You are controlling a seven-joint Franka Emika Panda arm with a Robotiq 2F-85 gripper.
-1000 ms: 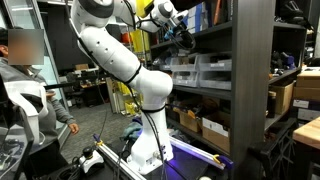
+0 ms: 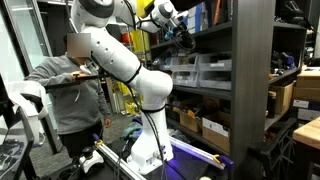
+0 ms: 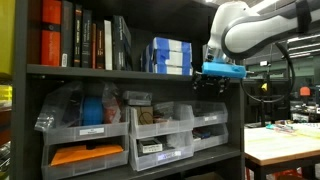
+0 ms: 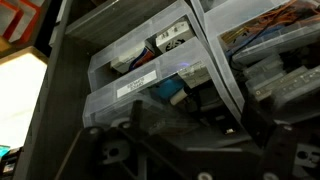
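Note:
My gripper is open in the wrist view, its two dark fingers (image 4: 122, 148) far apart and no held object showing between them. Below it lie clear plastic bins (image 4: 140, 78) with small parts and boxes inside. In exterior view 2 the gripper (image 3: 209, 84) hangs in front of the shelf, by the right end of the blue-and-white boxes (image 3: 170, 56) and above the stacked clear drawers (image 3: 208, 130). Exterior view 1 has the gripper (image 2: 186, 41) small and dark, high near the shelf; its fingers are hard to make out there.
Books (image 3: 85, 38) fill the upper shelf's left side. An orange item (image 3: 85, 154) lies in a lower left drawer. A wooden table (image 3: 280, 146) stands right of the shelf. Behind the arm at left, a person (image 2: 75, 95) stands close to the base.
The person has moved rightward from the left edge, toward the arm, and now stands roughly upright. My arm and gripper show no visible movement.

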